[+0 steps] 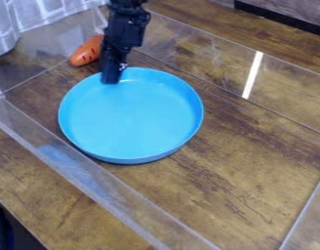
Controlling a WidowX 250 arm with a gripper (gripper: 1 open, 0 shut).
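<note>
A large blue plate (130, 117) lies on the wooden table. My black gripper (112, 74) reaches down from the top to the plate's far rim, its tips at that rim and shut, though too small to see whether anything thin is between them. An orange carrot-like toy (86, 51) lies on the table just left of the gripper, behind the plate.
Clear plastic panels or strips border the work area at the left and right. A white crumpled cloth or sheet (12, 20) is at the top left. The wooden table (254, 146) is clear to the right of the plate.
</note>
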